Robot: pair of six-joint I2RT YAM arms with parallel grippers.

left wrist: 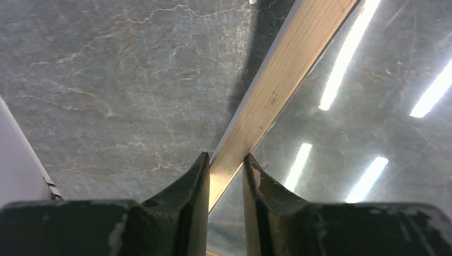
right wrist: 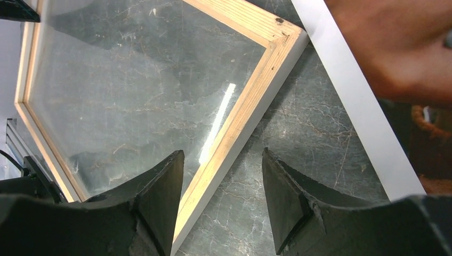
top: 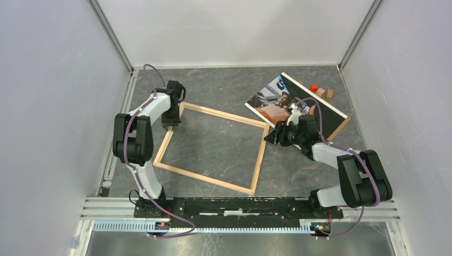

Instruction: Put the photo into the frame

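The wooden frame [top: 224, 113] lies at the middle left, and the dark floor shows through its opening. My left gripper is shut on the frame's left bar [left wrist: 266, 90], one finger on each side of it. At the frame's right side, my right gripper stands open. Its fingers straddle the right bar [right wrist: 240, 117], with a gap showing on both sides. Right of the frame lies the white-bordered photo [top: 274, 101], partly covered by the right arm in the top view. The photo's white edge [right wrist: 354, 90] passes close to the frame's corner.
A red block [top: 314, 88] and two wooden blocks [top: 320, 92] sit at the back right by the photo's upper edge. A strip of wood colour [top: 340, 128] shows at the photo's right end. Free floor lies behind the frame.
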